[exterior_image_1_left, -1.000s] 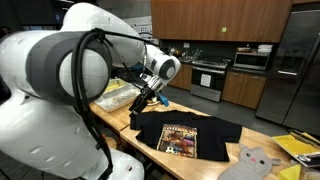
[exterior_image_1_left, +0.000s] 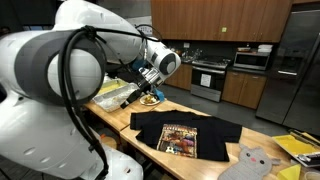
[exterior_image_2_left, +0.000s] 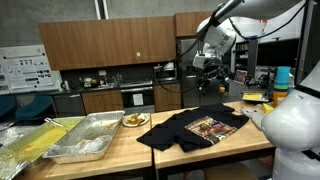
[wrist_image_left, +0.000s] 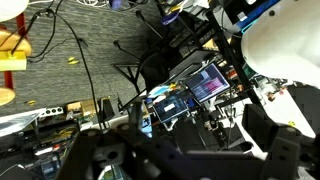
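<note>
A black shirt (exterior_image_1_left: 200, 127) lies spread on the wooden table, with a colourful printed panel (exterior_image_1_left: 178, 139) facing up. In exterior view 2 the same shirt (exterior_image_2_left: 190, 128) covers the middle and right of the table. My gripper is tilted sideways above the table, clear of the cloth. Its dark fingers (wrist_image_left: 265, 132) stand apart at the bottom of the wrist view, and nothing shows between them but the distant floor and equipment. The exterior views show the gripper only small and partly lost against the background.
At the table's far end are a silver foil tray and a plate of food (exterior_image_2_left: 136, 120). A grey animal-shaped piece (exterior_image_1_left: 250, 164) and yellow items (exterior_image_1_left: 296, 146) lie by the right end in exterior view 1. Bare wood (exterior_image_2_left: 118, 160) shows along the front.
The arm's wrist has swung up and toward the left in exterior view 1, tilting the gripper away from the shirt. The shirt and other table items look unmoved.
</note>
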